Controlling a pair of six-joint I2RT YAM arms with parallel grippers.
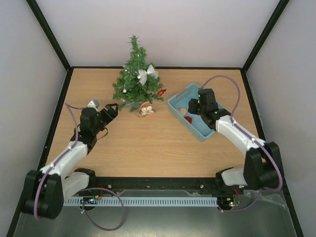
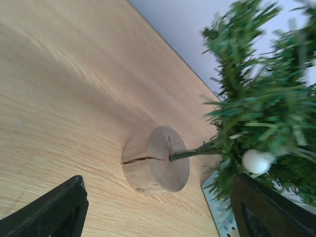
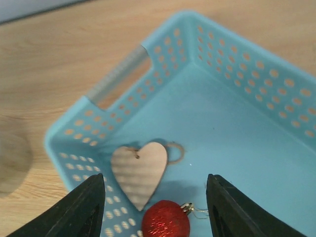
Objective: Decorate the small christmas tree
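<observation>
The small Christmas tree stands at the back of the table, a white bow and a red ornament among its branches. In the left wrist view its round wooden base and a white ball show. My left gripper is open and empty, left of the tree. Open above the blue basket, my right gripper has nothing between its fingers. Below it in the basket lie a wooden heart and a red ball with a wire hook.
A rounded ornament with light and brown parts is low at the tree's front. The middle and front of the table are clear. A wall runs close behind the tree.
</observation>
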